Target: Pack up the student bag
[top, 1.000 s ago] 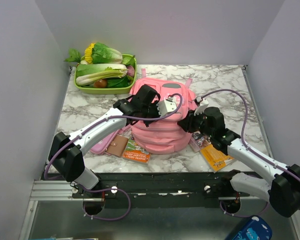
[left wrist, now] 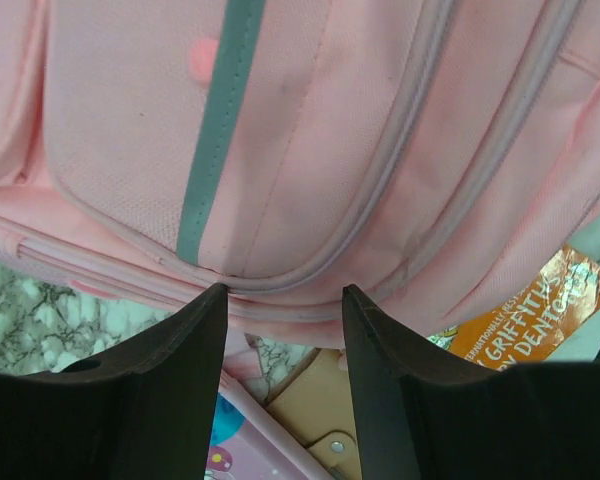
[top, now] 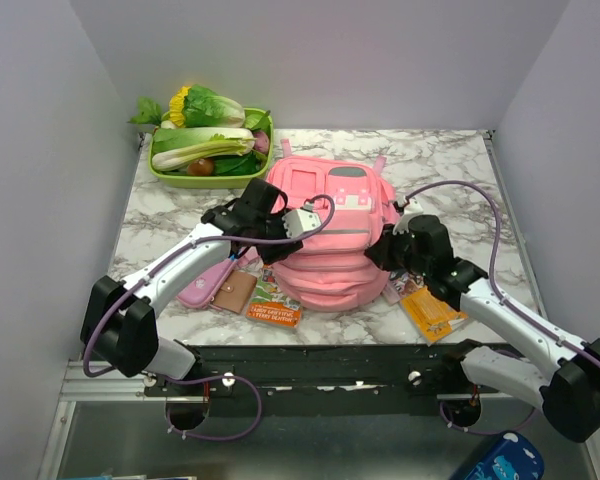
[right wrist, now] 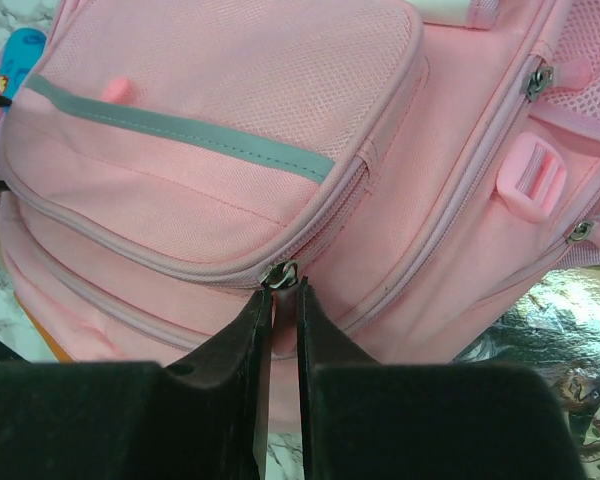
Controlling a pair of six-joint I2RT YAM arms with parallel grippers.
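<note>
The pink backpack point(top: 330, 280) stands in the middle of the marble table. In the right wrist view, a metal zipper slider point(right wrist: 280, 274) sits at the front pocket's corner, and my right gripper is shut on the pull hanging from it. The pocket's zip seam point(right wrist: 120, 240) runs on from there to the left with no visible gap. My left gripper stands open at the backpack's left side, its fingertips close to the lower edge of the pocket with the grey-green stripe point(left wrist: 220, 130). Whether they touch the fabric I cannot tell.
Left of the backpack lie a purple case point(top: 202, 288), a brown wallet-like item point(top: 235, 292) and a book point(top: 273, 305). An orange book point(top: 430, 314) lies to its right. A green basket point(top: 205, 182) of vegetables fills the back left. The back-right tabletop is clear.
My left gripper has shifted left from the pocket's middle to the backpack's left side, staying open. The backpack has moved slightly right.
</note>
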